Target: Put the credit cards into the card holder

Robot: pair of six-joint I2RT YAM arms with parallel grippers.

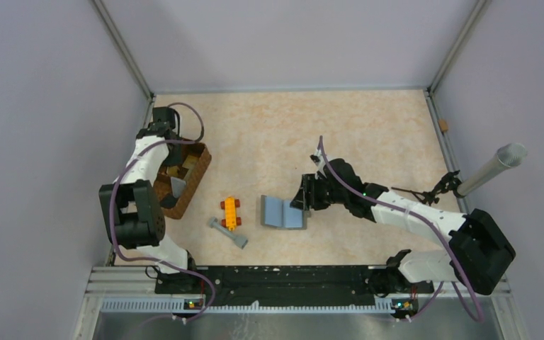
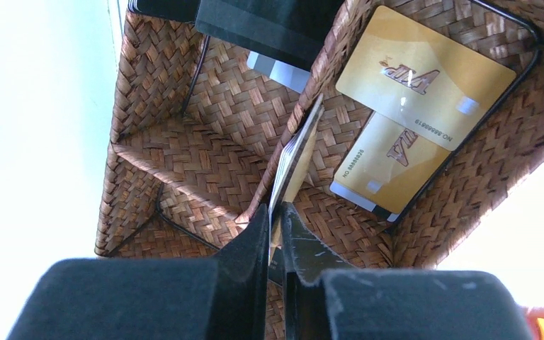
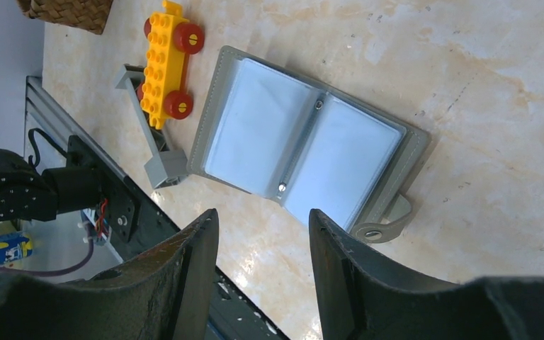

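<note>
Gold cards [image 2: 425,78] lie flat in one compartment of the woven basket [image 1: 198,170] at the far left, dark cards [image 2: 269,28] in another. A stack of cards [image 2: 294,152] stands on edge against the divider, between the fingertips of my left gripper; whether it is gripped is hard to tell. The grey card holder [image 1: 283,212] lies open with blue inner pages near the table's front middle. My right gripper hangs open above it, nothing between its fingers.
A yellow toy car [image 1: 229,212] with red wheels and a grey tool [image 1: 228,232] lie between basket and holder. The back and right of the table are clear.
</note>
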